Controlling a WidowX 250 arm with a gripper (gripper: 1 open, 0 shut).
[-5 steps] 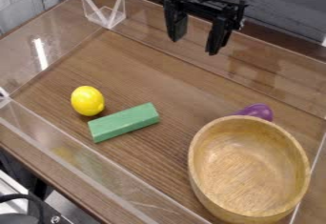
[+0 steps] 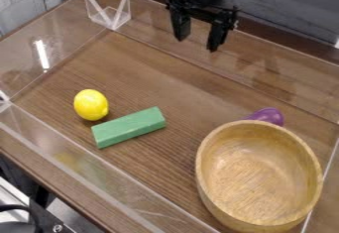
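Note:
My gripper (image 2: 201,27) is at the top centre of the camera view, a dark shape over the back of the wooden table; whether it is open or shut is unclear. A yellow lemon-like object (image 2: 90,105) lies at the left, a green block (image 2: 127,126) right of it. A purple object (image 2: 265,115) lies at the right, just behind a large tan bowl (image 2: 259,174) in the front right.
A clear wire or plastic holder (image 2: 110,11) stands at the back left. The middle of the table (image 2: 172,78) is bare.
My gripper has moved back, toward the top of the view, and appears smaller. The objects on the table have not moved.

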